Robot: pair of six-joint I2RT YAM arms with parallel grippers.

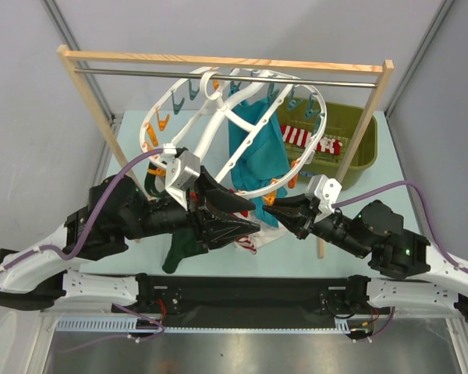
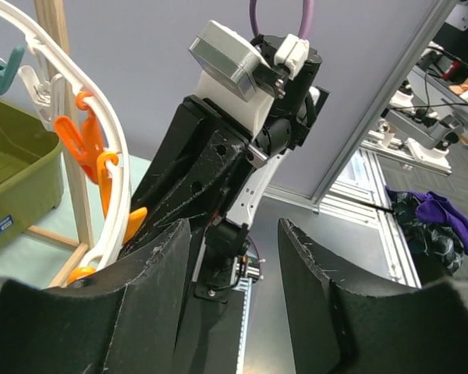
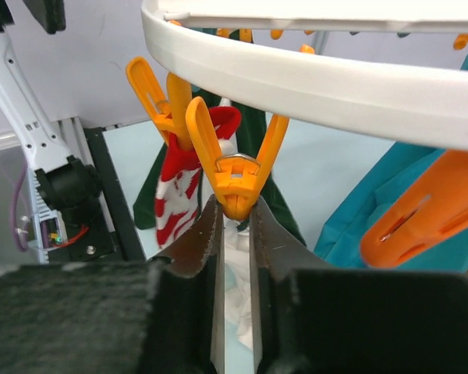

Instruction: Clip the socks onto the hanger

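The white round hanger (image 1: pixel 253 191) hangs from the bar and carries orange and teal clips. In the right wrist view, my right gripper has its fingers closed around the lower end of an orange clip (image 3: pixel 238 175). Left of it, a red-and-white sock (image 3: pixel 175 191) hangs below another orange clip (image 3: pixel 179 109). My left gripper (image 1: pixel 255 217) is open at the hanger's front, with nothing between its fingers in the left wrist view. Dark green cloth (image 1: pixel 183 249) lies partly behind the left arm; white cloth (image 3: pixel 238 288) shows below the right gripper.
Teal cloth (image 1: pixel 253 144) hangs inside the ring. A green bin (image 1: pixel 359 160) holding red-and-white striped cloth stands back right, behind the wooden frame's post (image 1: pixel 366 117). The two grippers are close together. The table's right side (image 1: pixel 374 226) has the green bin on it.
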